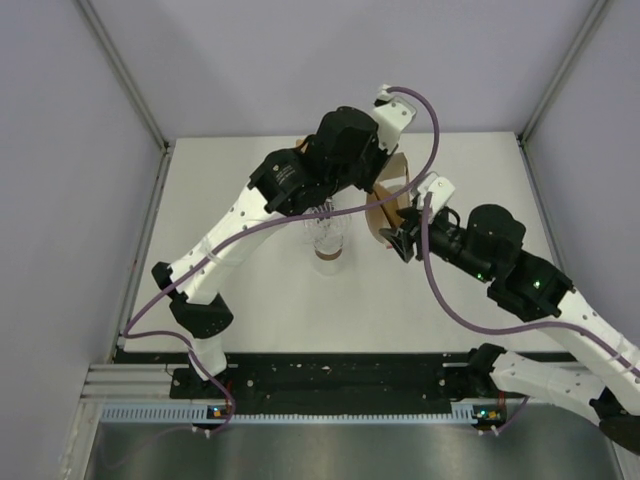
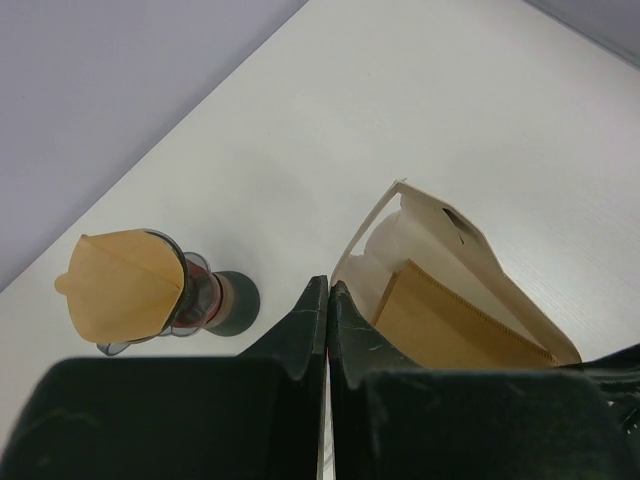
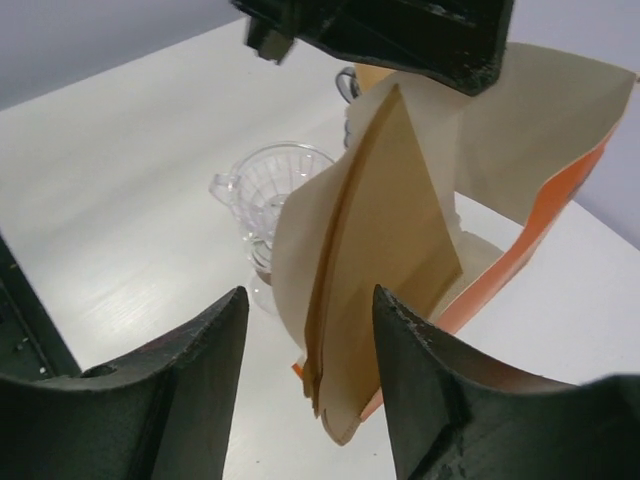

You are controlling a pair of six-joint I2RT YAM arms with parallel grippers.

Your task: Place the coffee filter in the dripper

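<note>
My left gripper is shut at the upper edge of an open pouch of tan paper filters point(image 2: 450, 330), which hangs in the air below it. In the right wrist view, the pouch holds a tan folded filter. My right gripper point(image 1: 398, 232) has its fingers apart at the pouch's lower end, one on each side of the folded filter. The clear dripper point(image 3: 270, 180) stands behind the pouch, partly hidden; in the top view it point(image 1: 327, 235) is under the left arm.
A grinder-like container with a tan filter stack point(image 2: 125, 285) on it stands at the back. The white table point(image 1: 210, 190) is mostly clear around these things, with walls at both sides.
</note>
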